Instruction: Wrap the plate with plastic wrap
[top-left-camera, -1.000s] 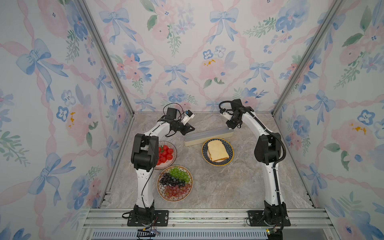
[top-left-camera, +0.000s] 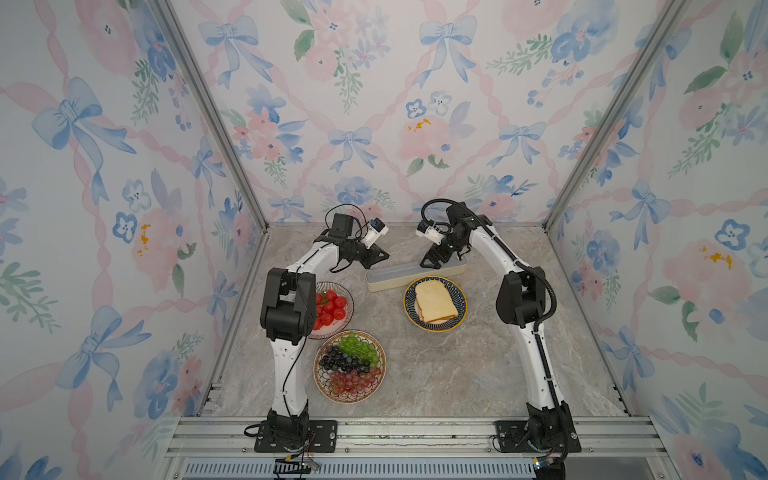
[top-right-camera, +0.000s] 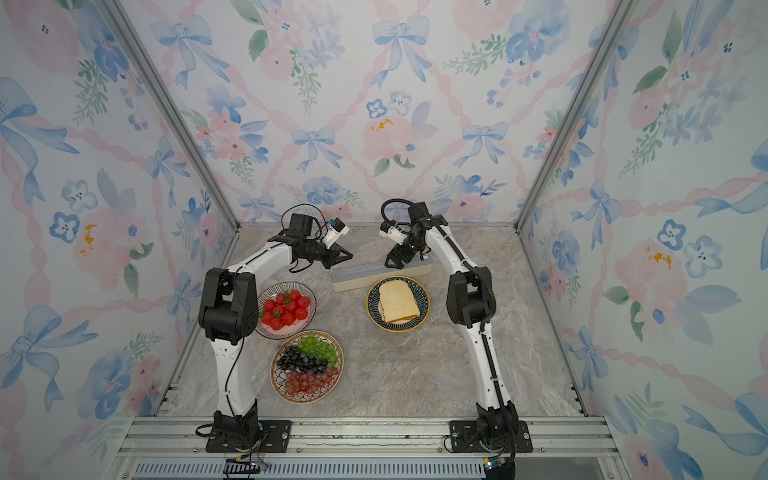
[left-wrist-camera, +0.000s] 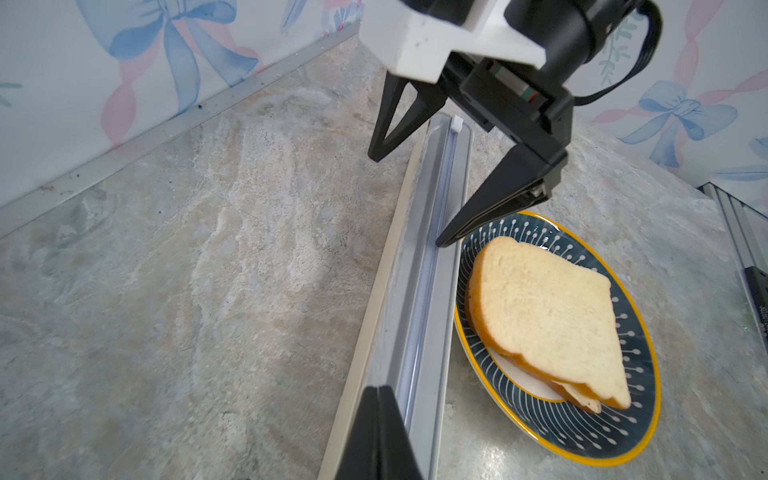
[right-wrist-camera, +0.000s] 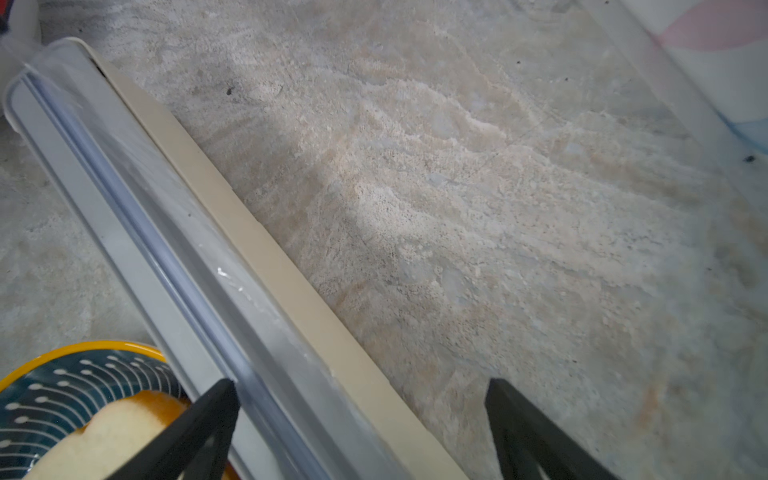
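A long cream plastic-wrap box (top-left-camera: 386, 279) with a grey cutter rail and clear film lies across the back-middle of the table. The blue-patterned, yellow-rimmed plate (top-left-camera: 460, 310) with bread slices (left-wrist-camera: 544, 320) sits just in front of it. My left gripper is shut over the box's left part, with nothing visible between its fingers. My right gripper hangs open above the box, behind the plate; in the right wrist view its fingers straddle the rail and film, apart from each other.
A plate of tomatoes (top-right-camera: 284, 312) lies at left, partly under the left arm, with a plate of grapes (top-right-camera: 308, 376) in front of it. The front right of the table is clear. Patterned walls enclose the back and sides.
My right arm has moved left along the wrap box, from its right end toward the middle. The left arm and the plates are essentially unchanged.
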